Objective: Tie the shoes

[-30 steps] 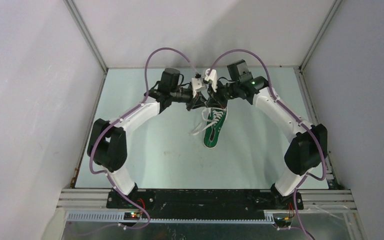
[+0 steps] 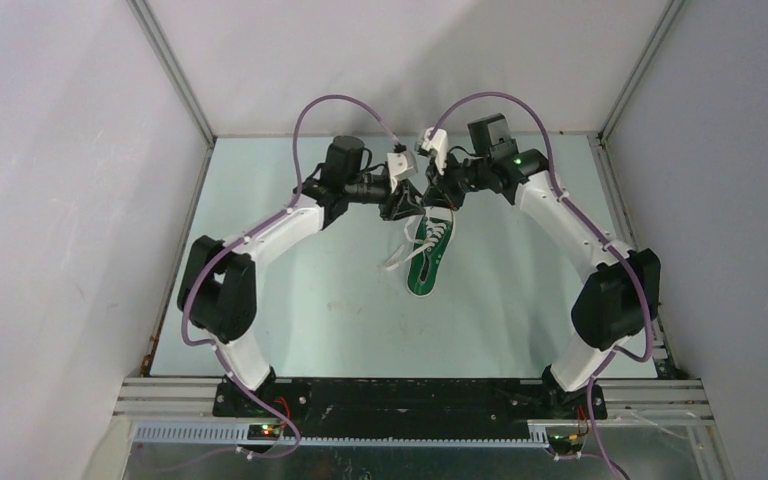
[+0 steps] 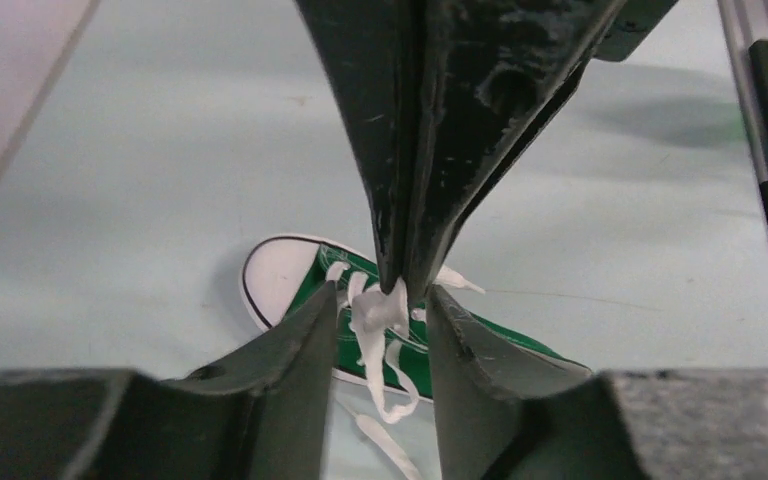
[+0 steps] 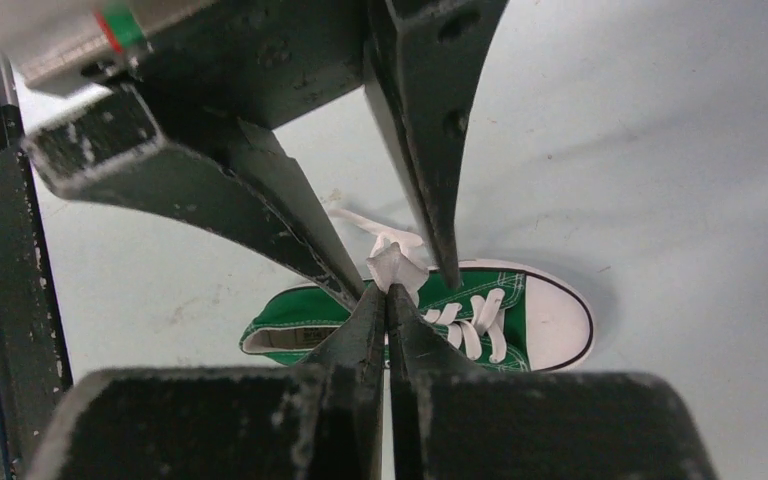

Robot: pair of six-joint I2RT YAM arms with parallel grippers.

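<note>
A green canvas shoe with white toe and white laces lies mid-table below both grippers. My right gripper is shut at a white lace, which sticks up from its tips. My left gripper is part open around that lace; in the right wrist view its two dark fingers stand apart on either side of it. In the left wrist view the right gripper's tips touch the lace between my left fingers. Other lace ends trail loose beside the shoe.
The pale table is clear around the shoe. Walls stand at back, left and right; a dark strip runs along the front edge.
My left gripper has moved right. The right gripper has shifted slightly right from a second ago.
</note>
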